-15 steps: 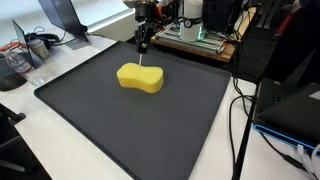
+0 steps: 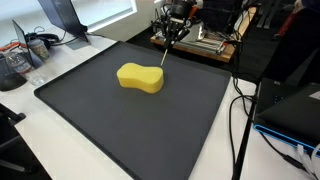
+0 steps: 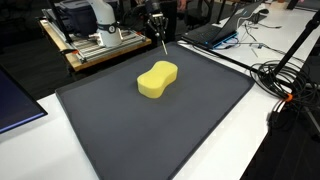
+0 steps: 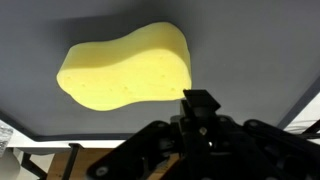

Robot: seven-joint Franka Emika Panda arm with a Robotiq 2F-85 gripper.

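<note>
A yellow sponge (image 2: pixel 140 77), narrowed at its middle, lies flat on the dark grey mat (image 3: pixel 150 125); the wrist view shows the whole top of the sponge (image 4: pixel 125 66). My gripper (image 2: pixel 172 39) is above the mat's far part in exterior view 1, just past the sponge's right end and apart from it. A thin pale stick (image 2: pixel 166 54) points down from the gripper, and exterior view 2 shows the stick (image 3: pixel 164 46) beyond the sponge. In the wrist view the dark gripper is shut near the sponge's corner; the stick cannot be made out there.
The near part of the mat is bare. Black cables (image 2: pixel 236 110) run along its right side in exterior view 1, near a laptop (image 2: pixel 290 135). Another laptop (image 3: pixel 220 28) and tangled cables lie beyond the mat in exterior view 2.
In exterior view 1 my gripper and the pale stick have moved right, from behind the sponge's middle to past its right end. The sponge has stayed in place.
</note>
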